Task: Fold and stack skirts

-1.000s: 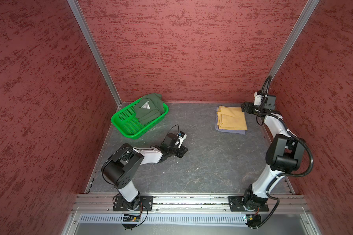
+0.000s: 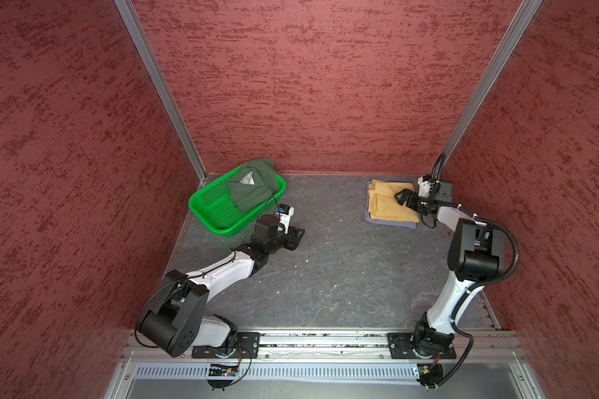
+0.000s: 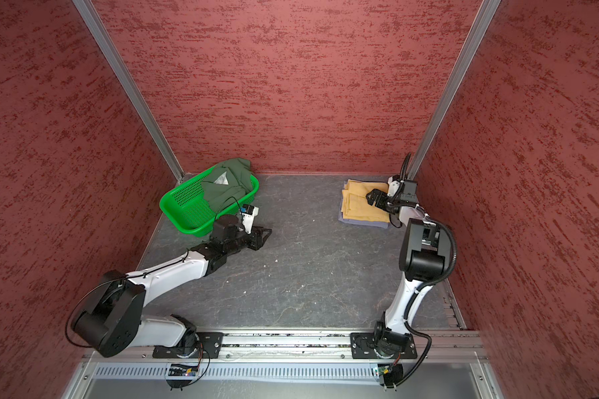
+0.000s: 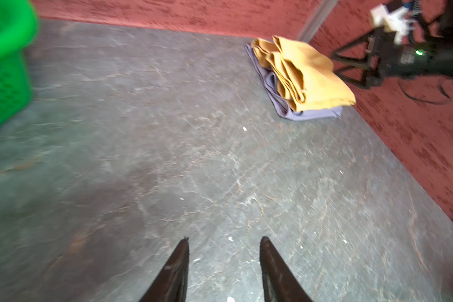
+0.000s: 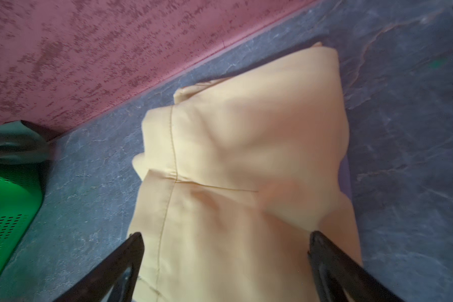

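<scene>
A folded yellow skirt [image 2: 383,202] lies on a folded grey-purple skirt [image 2: 392,224] at the back right of the table. My right gripper is open above the yellow skirt's right part, its fingers wide apart with no cloth pinched between them. A dark green skirt [image 2: 254,187] lies loosely in the green basket [image 2: 203,211] at the back left, partly over its rim. In front of the basket's right end, over bare table, my left gripper is part open, nothing between its fingers.
The middle and front of the table [image 2: 332,266] are bare. Red walls close in the back and both sides; the right arm works close to the right wall [image 2: 545,166].
My left gripper has moved left and back, nearer the basket. From beyond the stack's back right corner, my right gripper has come forward and left over the yellow skirt.
</scene>
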